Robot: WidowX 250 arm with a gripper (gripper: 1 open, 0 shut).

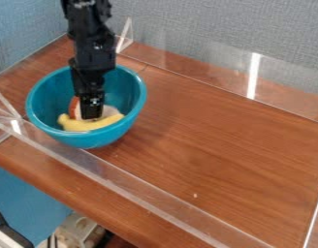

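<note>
A blue bowl (128,126) sits at the left of the wooden table, holding a yellow banana (84,124) at its front and red and pale items (106,111) behind it. My black gripper (89,105) reaches down from above into the bowl, over the red and pale items, partly hiding them. Whether its fingers are open or touch anything is unclear.
The middle and right of the wooden table (227,155) are clear. Clear plastic edging runs along the front and back, and grey padded walls stand behind.
</note>
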